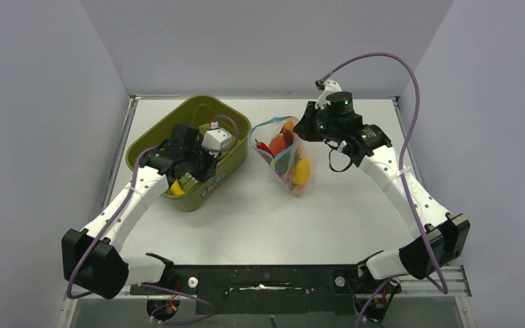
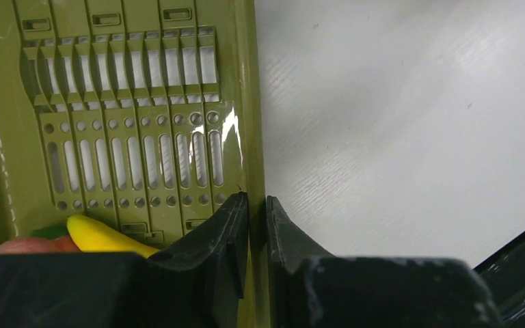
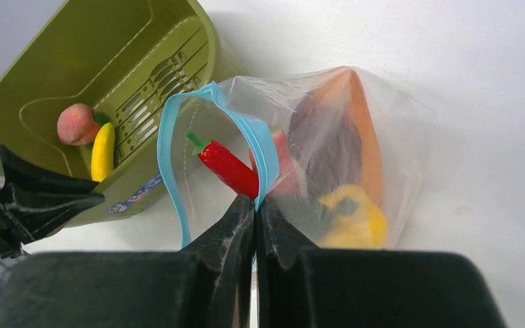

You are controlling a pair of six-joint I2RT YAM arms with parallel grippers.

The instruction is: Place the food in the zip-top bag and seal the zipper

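A clear zip top bag (image 1: 283,179) with a light blue zipper (image 3: 264,154) stands on the table, its mouth spread open. Inside it are a red chili pepper (image 3: 229,168), a yellow item (image 3: 362,219) and other food. My right gripper is shut on the bag's edge at the zipper. Beside the bag is an olive green basket (image 1: 220,173) holding a yellow banana (image 2: 102,236) and a peach (image 3: 78,124). My left gripper is shut on the basket's rim, one finger on each side of the wall.
White table shows bare in front of the bag and to its right. The basket's far right corner lies close to the bag's open mouth. Grey walls (image 1: 273,41) enclose the back and sides.
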